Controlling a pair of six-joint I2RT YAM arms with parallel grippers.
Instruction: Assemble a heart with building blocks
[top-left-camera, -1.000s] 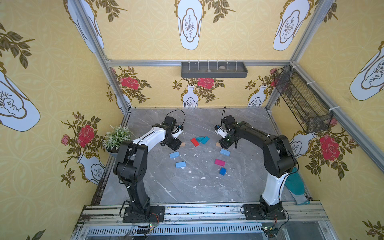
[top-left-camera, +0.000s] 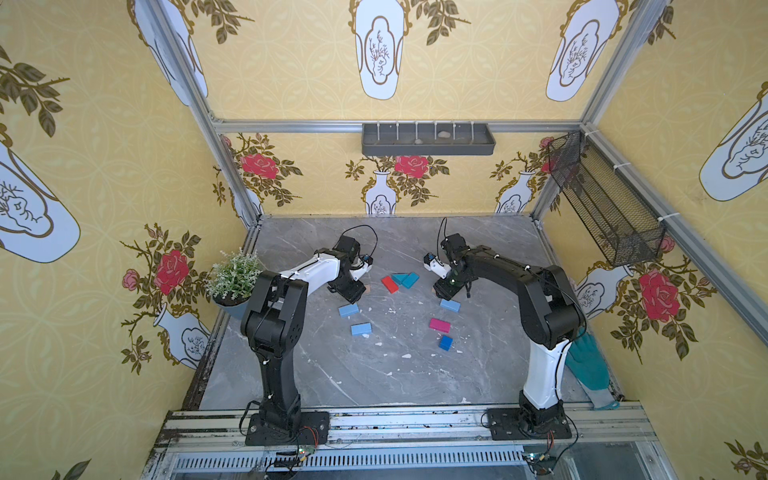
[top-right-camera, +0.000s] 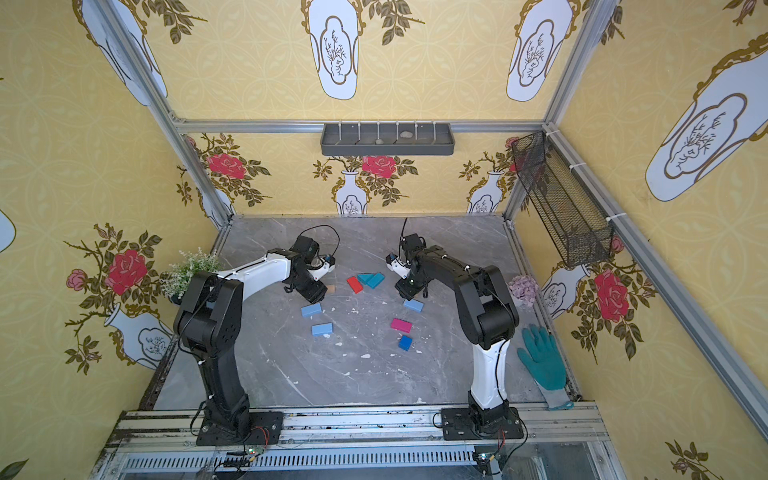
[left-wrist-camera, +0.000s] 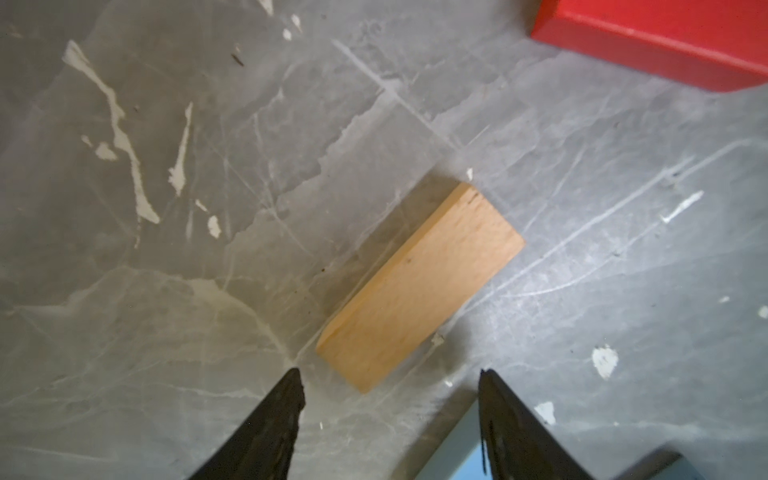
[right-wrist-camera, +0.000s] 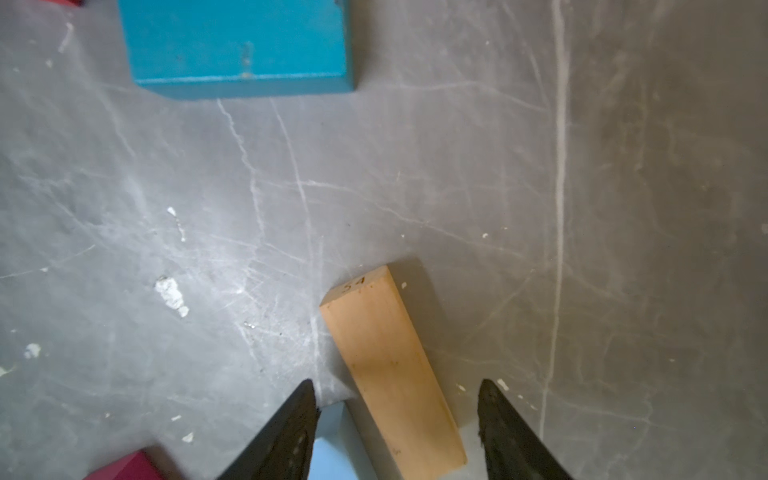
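My left gripper is open above an orange wooden block, which lies slanted on the table just ahead of its fingertips. My right gripper is open too, and the near part of a second wooden block shows between its fingers in the right wrist view. Whether either touches its block cannot be told. A red block and teal blocks lie between the arms. Light blue blocks, a magenta block and a dark blue block lie nearer the front.
A potted plant stands at the left edge. On the right lie a teal glove and pink flowers. The grey table's front middle is free.
Over the last second my left arm has shifted slightly right. The right gripper has shifted a little left over the same second, now covering more of its wooden block. The loose blocks look unmoved.
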